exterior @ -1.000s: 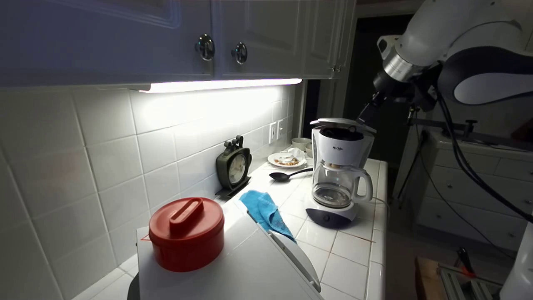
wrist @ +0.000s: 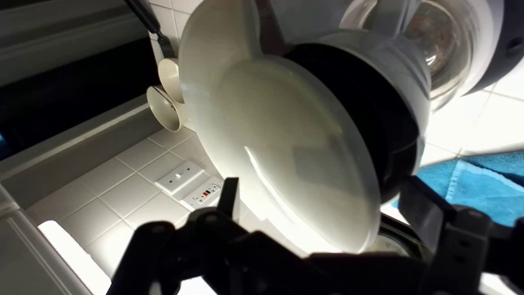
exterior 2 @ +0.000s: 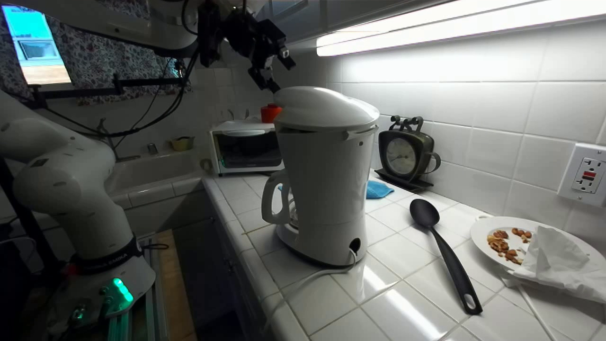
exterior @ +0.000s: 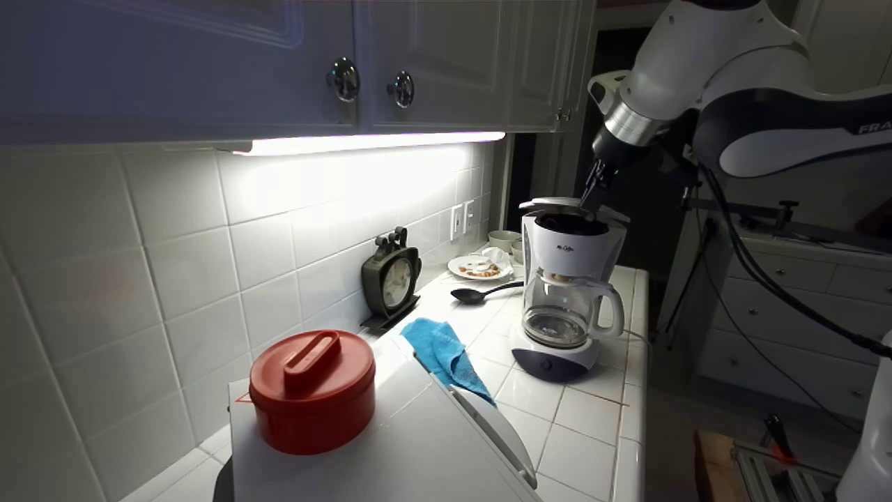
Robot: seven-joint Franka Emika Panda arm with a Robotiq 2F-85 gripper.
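Observation:
The white coffee maker stands on the tiled counter, its lid raised and the dark basket opening exposed. In its base sits the glass carafe. My gripper is over the top of the machine, by the raised lid and opening. In the wrist view, the open fingers stand well apart, one finger towards the wall outlet side, the other near the basket rim. The pale top of the lid fills the space beyond them.
A black spoon, a plate with nuts and a napkin, and a blue towel lie on the counter. A clock stands by the wall. The red pot is on a white appliance. Cabinets hang overhead.
In exterior view 1, my arm has moved left, bringing the gripper from beside the lid's right end to above the coffee maker's opening. The coffee maker looks unmoved.

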